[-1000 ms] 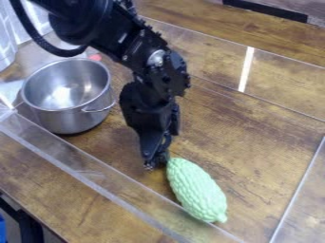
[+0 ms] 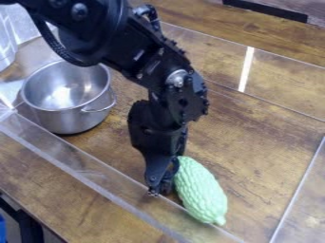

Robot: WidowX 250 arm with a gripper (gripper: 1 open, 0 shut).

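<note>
A pale green, bumpy bitter melon (image 2: 202, 192) lies on the wooden surface at lower right, its long axis running from upper left to lower right. My black gripper (image 2: 169, 174) is low over its upper-left end, touching it or very close. The fingers overlap and are dark, so I cannot tell whether they are open or shut, or whether they grip the melon.
A steel pot (image 2: 66, 98) with handles stands at left, beside the arm. Clear strips cross the wooden counter (image 2: 260, 133). The right and back of the counter are otherwise free.
The arm has moved a little to the right and its wrist has turned, bringing the gripper closer against the melon's upper end. The melon lies in nearly the same place.
</note>
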